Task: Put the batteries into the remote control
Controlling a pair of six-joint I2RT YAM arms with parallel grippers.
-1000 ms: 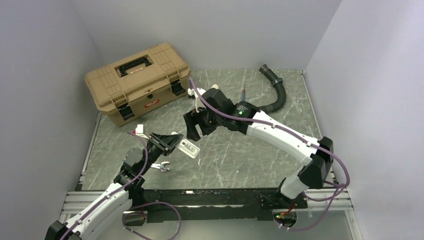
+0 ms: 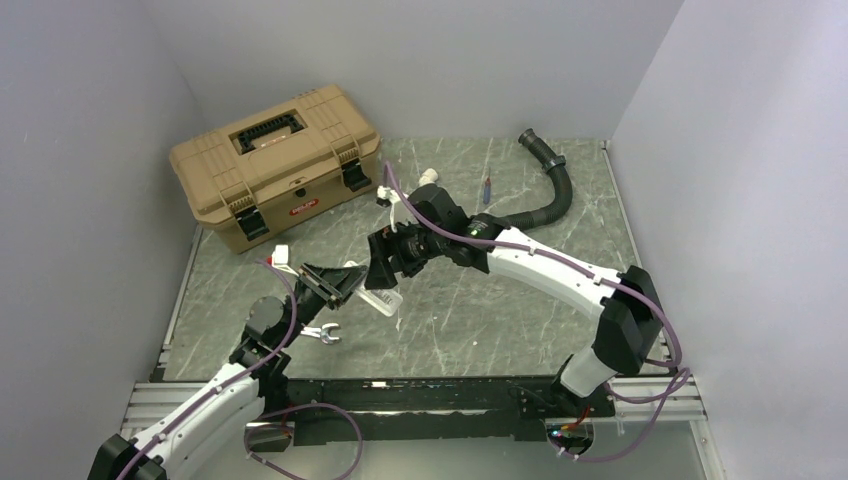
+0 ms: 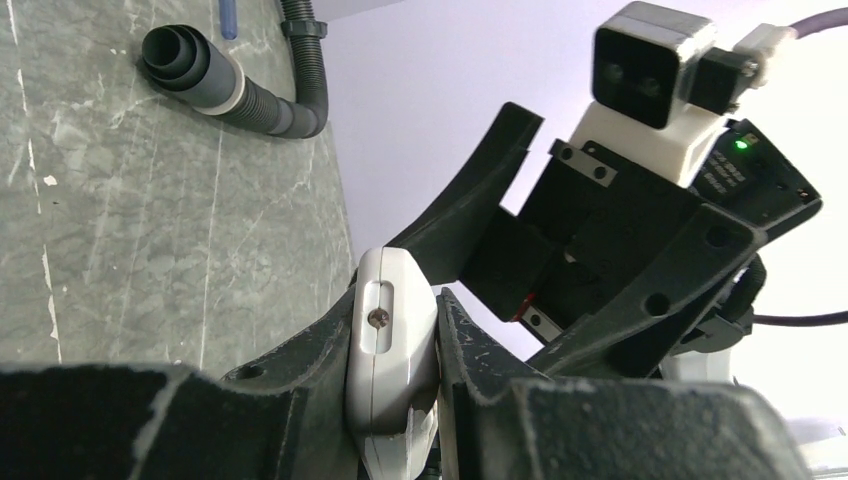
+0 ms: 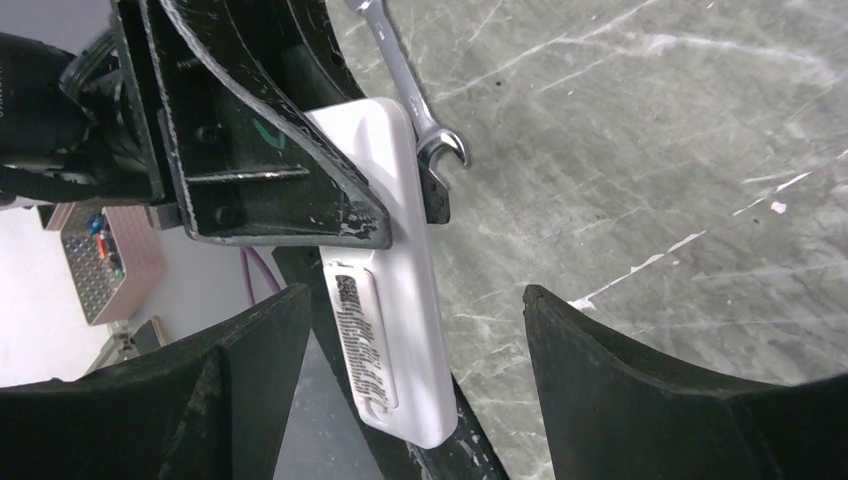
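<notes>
My left gripper (image 2: 345, 280) is shut on the white remote control, which sticks out past its fingers; in the left wrist view the remote's end (image 3: 393, 330) stands between them. My right gripper (image 2: 385, 265) is open just beside and over the remote, its dark fingertips (image 4: 565, 330) in the lower part of its wrist view, apart from the remote's long edge. On the remote's face shows a lighter panel with raised markings. A small blue cylinder (image 2: 487, 190), perhaps a battery or tool, lies at the back of the table.
A tan toolbox (image 2: 275, 170) fills the back left. A black hose (image 2: 550, 190) lies at the back right. A wrench (image 2: 325, 333) lies by my left gripper. The middle-right of the table (image 2: 490, 320) is clear.
My right arm has shifted slightly toward the front and lower in the top view, closer over the remote. The left gripper and remote show little change.
</notes>
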